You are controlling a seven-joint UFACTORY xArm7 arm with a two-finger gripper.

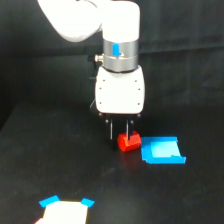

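A red block [129,142] rests on the dark table, just left of a blue-taped square [161,149]. My gripper [120,131] points down over the block's left side, its two thin fingers apart. One finger hangs left of the block and the other overlaps its upper part in this view. Nothing looks clamped between them; whether the right finger touches the block cannot be told at this size.
At the front left, a pale object [65,213] with blue tape at its corners is cut off by the lower edge of the view. The black table is otherwise bare, and a dark curtain hangs behind.
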